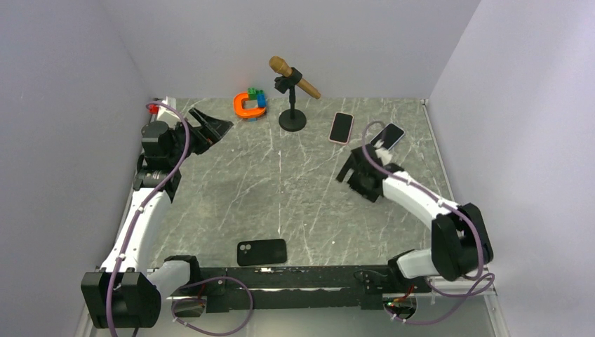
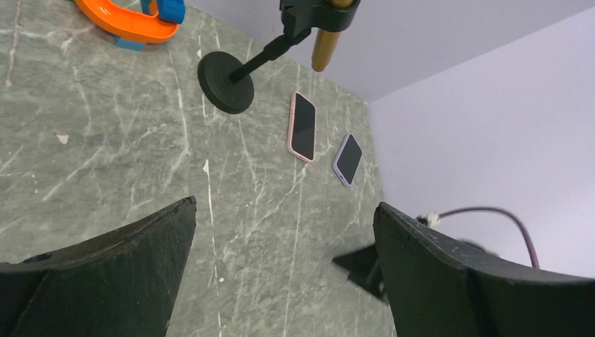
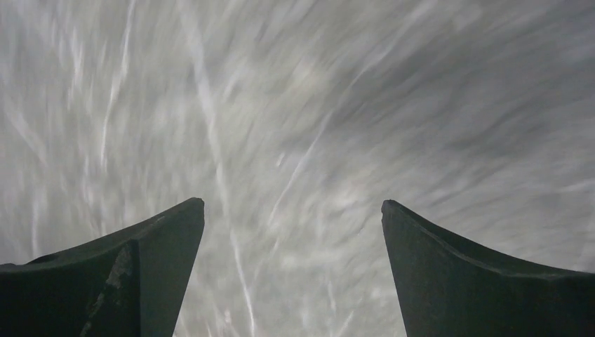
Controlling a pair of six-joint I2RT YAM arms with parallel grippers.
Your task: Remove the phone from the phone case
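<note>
Near the front edge of the table lies a flat black phone or phone case, its camera cut-out side facing up; I cannot tell which of the two it is. Away to its right and farther back, my right gripper is open above bare table, blurred by motion. The right wrist view has only marble surface between the spread fingers. Over the left side of the table my left gripper also stands open and empty. At the back right lie a pink-edged phone and a pale-edged phone, screens up.
A black stand holding a brown microphone rises at the back. Left of it sits an orange toy piece with blue and green blocks. The table's middle is clear; walls close in on both sides.
</note>
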